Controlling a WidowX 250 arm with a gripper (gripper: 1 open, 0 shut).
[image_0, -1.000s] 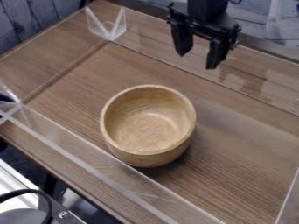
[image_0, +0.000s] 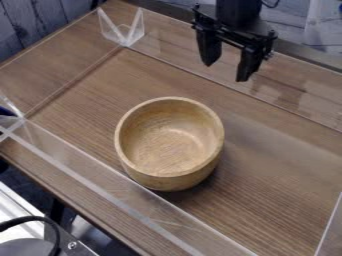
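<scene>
A black gripper (image_0: 227, 58) hangs over the back of the wooden tray at the top, its two fingers apart and pointing down, with nothing visible between them. A round light wooden bowl (image_0: 170, 140) sits on the tray floor in the lower middle, well in front of the gripper and apart from it.
The wooden floor (image_0: 267, 180) is bare around the bowl and to the right. Clear plastic walls edge the tray at lower left and right. Dark cables and a white object (image_0: 27, 246) lie outside at the lower left.
The gripper has shifted very slightly over the last second. The bowl has not moved.
</scene>
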